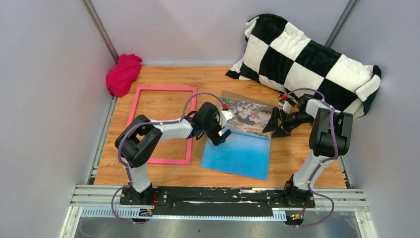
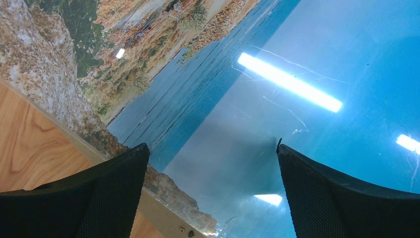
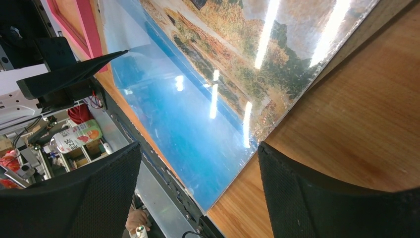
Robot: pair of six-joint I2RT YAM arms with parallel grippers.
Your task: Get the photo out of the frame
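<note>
The photo [image 1: 247, 111], a rocky landscape above a blue band, lies under a glossy clear sheet with a blue lower part [image 1: 235, 158], on a brown backing board [image 2: 173, 218]. The pink frame [image 1: 163, 88] lies apart at the left, empty inside. My left gripper stands open over the left edge of this stack, where blue part and photo meet, nothing visibly held. My right gripper is open at the stack's right edge, with the photo and sheet visible between its fingers.
A checkered pillow [image 1: 302, 59] fills the back right, near the right arm. A red cloth [image 1: 124, 74] lies at the back left. Bare wood [image 1: 168, 176] runs along the front left. Walls enclose the sides and back.
</note>
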